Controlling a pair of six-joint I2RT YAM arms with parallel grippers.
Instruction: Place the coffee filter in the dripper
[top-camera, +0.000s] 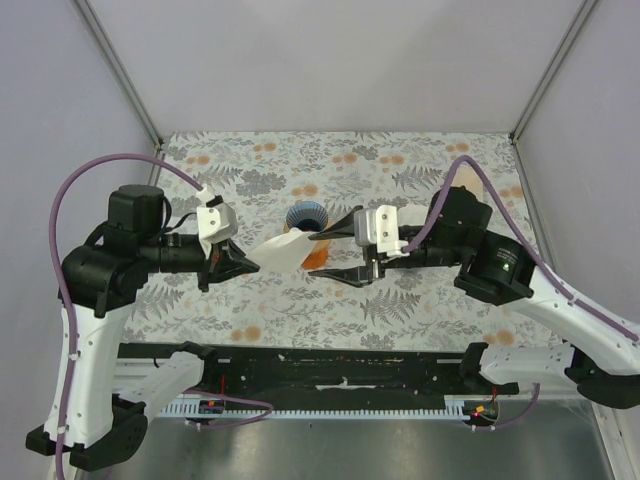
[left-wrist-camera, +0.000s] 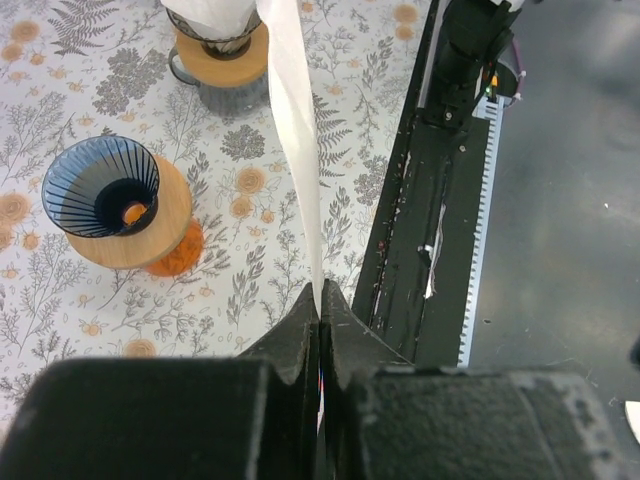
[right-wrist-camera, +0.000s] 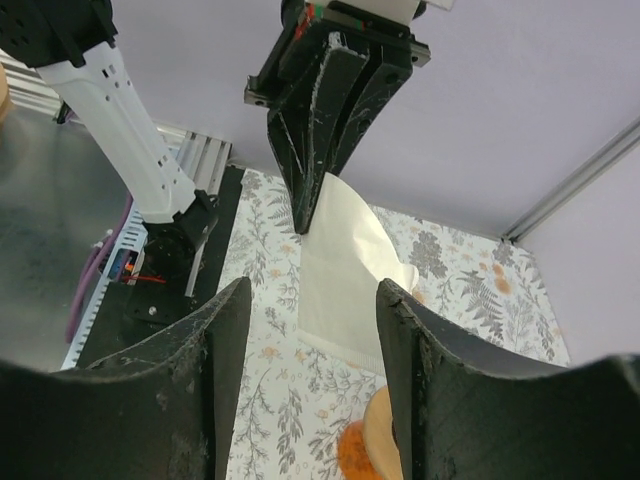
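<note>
The white coffee filter (top-camera: 283, 250) hangs from my left gripper, whose fingers are shut on its thin edge. In the right wrist view it fans out below those fingers as a flat pleated sheet (right-wrist-camera: 340, 280). My right gripper is open beside the filter, its fingers apart with nothing clearly between them. Behind and below the filter, a blue ribbed dripper (left-wrist-camera: 100, 190) stands on a round wooden stand (left-wrist-camera: 172, 210) with an orange base (left-wrist-camera: 180, 255).
A second dripper on a wooden stand (left-wrist-camera: 235, 60) with a grey base shows in the left wrist view, partly cropped. A wooden item (top-camera: 470, 175) is at the back right. The patterned table (top-camera: 220, 310) is clear at the front, ending at a dark edge.
</note>
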